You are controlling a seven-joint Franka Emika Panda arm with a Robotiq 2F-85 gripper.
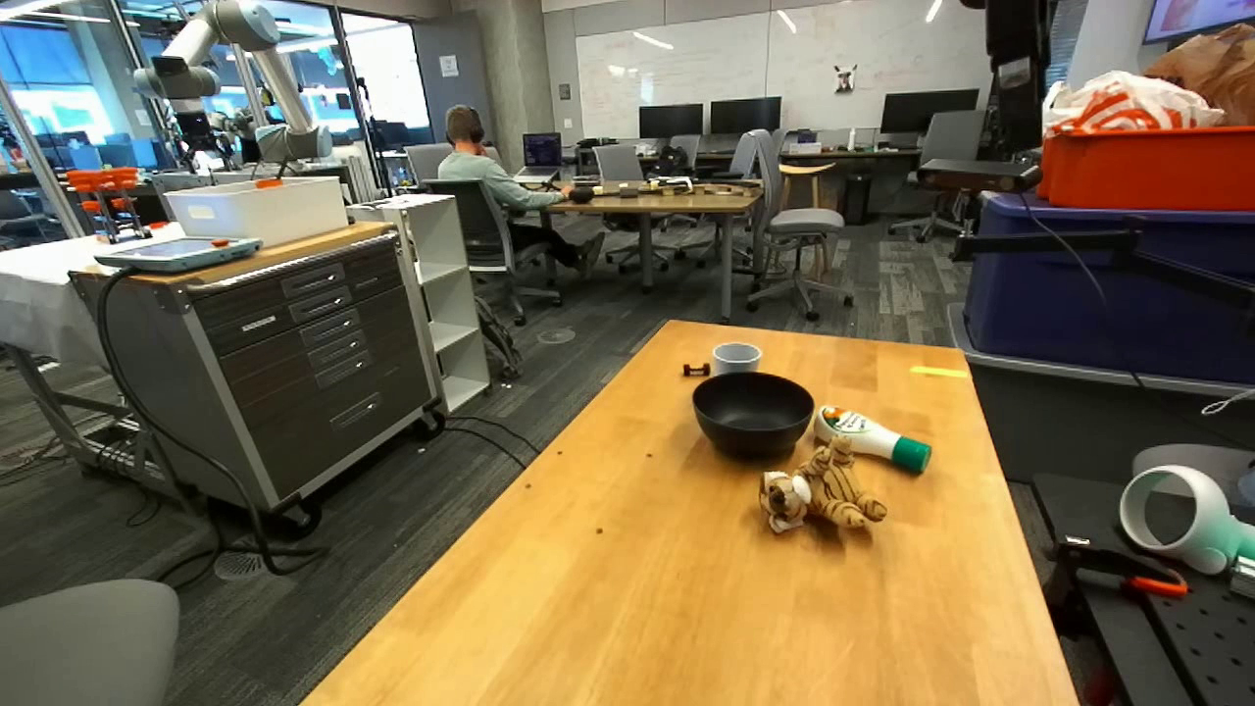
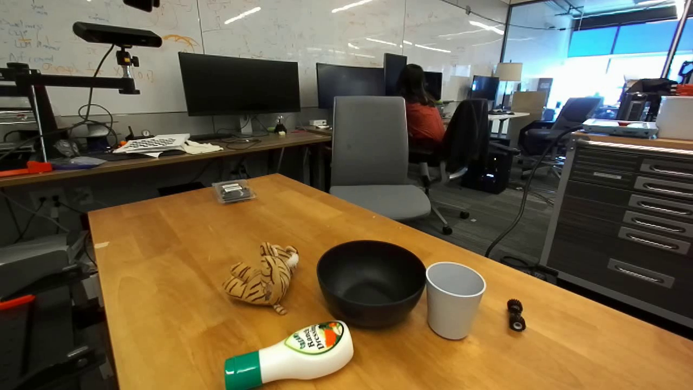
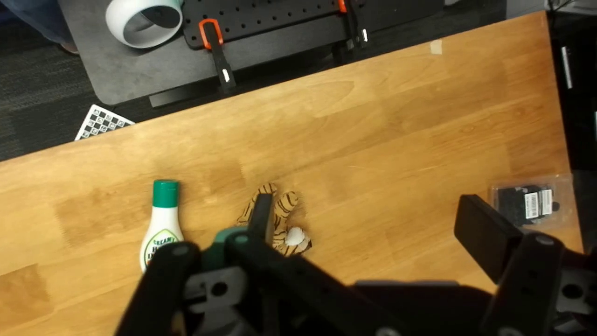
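My gripper stands open high over the table, its two dark fingers wide apart and mostly wood between them. Under its left finger in the wrist view, a striped plush tiger [image 3: 286,210] is partly covered. That tiger [image 2: 263,279] lies on the table beside a black bowl [image 2: 370,286], which looks empty. A white dressing bottle with a green cap [image 2: 305,351] rests on its side near both. Right of the bowl, a grey cup [image 2: 455,302] stands upright, and a small black dumbbell-shaped piece [image 2: 516,315] lies past it.
A clear package with dark contents [image 3: 531,202] sits near one table end. Alongside the table's long edge is a black perforated stand [image 3: 252,22] carrying clamps and a white ring-shaped object [image 3: 142,22]. Wide bare wood [image 1: 659,588] stretches over the tabletop's near part.
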